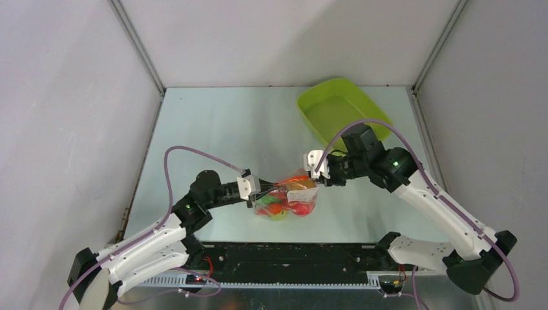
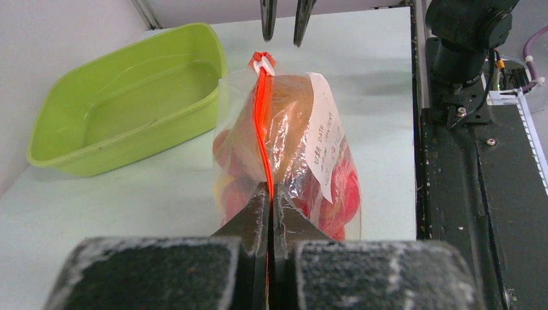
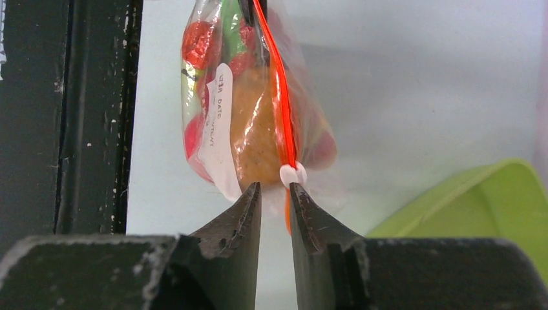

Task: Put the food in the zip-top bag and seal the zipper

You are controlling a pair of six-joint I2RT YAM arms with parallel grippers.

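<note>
A clear zip top bag [image 1: 291,201] holding food sits at the table's centre, with a white label and red zipper strip [image 2: 262,129]. My left gripper is shut on the zipper strip's near end. The white slider [image 3: 292,175] is at the strip's other end. My right gripper is part open just short of the slider; in the left wrist view its fingertips hover above that end of the bag.
A green bin [image 1: 342,110], empty, stands at the back right of the white table. The table's front edge borders a black rail. The back left is clear.
</note>
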